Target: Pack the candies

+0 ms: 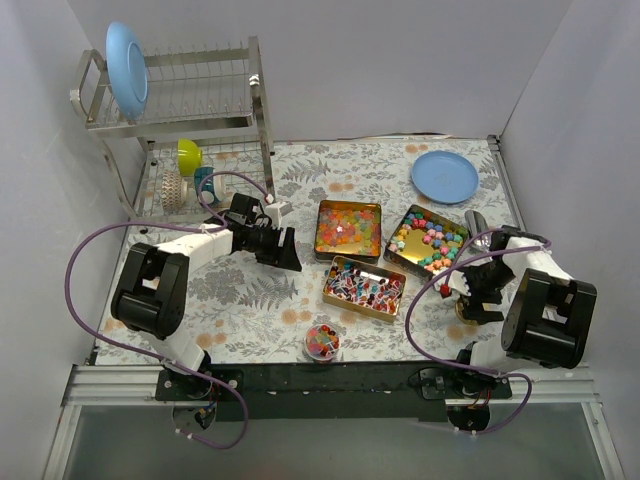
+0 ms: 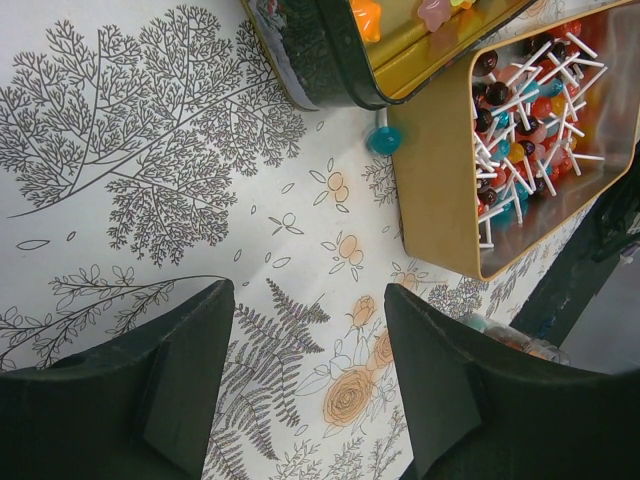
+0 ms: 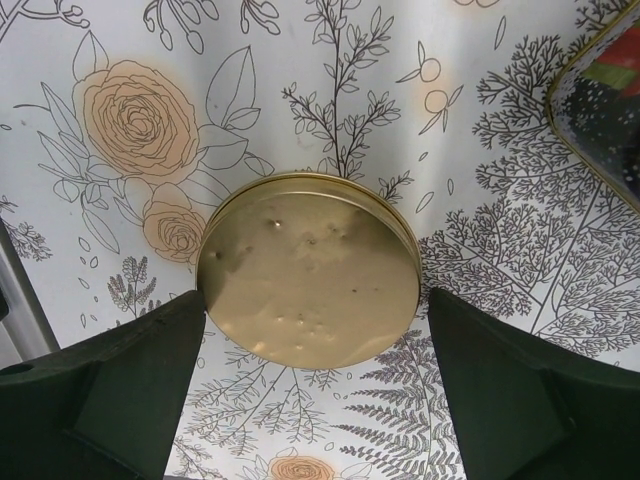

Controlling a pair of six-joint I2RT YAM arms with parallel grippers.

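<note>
In the right wrist view, a round gold lid [image 3: 310, 285] lies on the table between the fingers of my right gripper, which is open around it. From above, the lid [image 1: 463, 311] is mostly hidden under that gripper. My left gripper [image 1: 287, 258] hovers left of the tins, fingers apart and empty. A tin of lollipops [image 1: 357, 309] stands at centre front. Behind it is a tin of orange and mixed gummies [image 1: 350, 204]; to the right, a tin of colourful star-shaped candies [image 1: 412, 250]. A round container of mixed candies [image 1: 322, 358] sits at the front edge.
One loose blue lollipop [image 2: 384, 140] lies outside the tins, against the lollipop tin's wall. A blue plate [image 1: 445, 177] rests at the back right. A dish rack [image 1: 180, 125] with cups occupies the back left. Bare cloth lies at front left.
</note>
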